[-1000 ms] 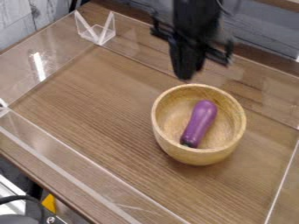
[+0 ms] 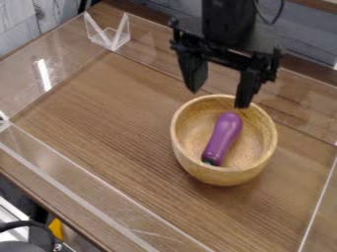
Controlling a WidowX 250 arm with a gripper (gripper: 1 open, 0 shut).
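Note:
My gripper (image 2: 220, 74) hangs over the upper middle of the view, open, its two dark fingers spread wide above the back rim of a cream bowl (image 2: 188, 149). In the bowl lies an elongated purple object (image 2: 223, 139), slanting from upper right to lower left, apart from the fingers.
A wooden table (image 2: 93, 128) fills most of the view, clear at left and front. A small clear wire-like or plastic item (image 2: 108, 34) stands at the back left. Dark shapes show at the table's left edges.
My gripper has come down and toward the viewer, so its fingers are now lower, nearer the bowl. The bowl and purple object have not moved.

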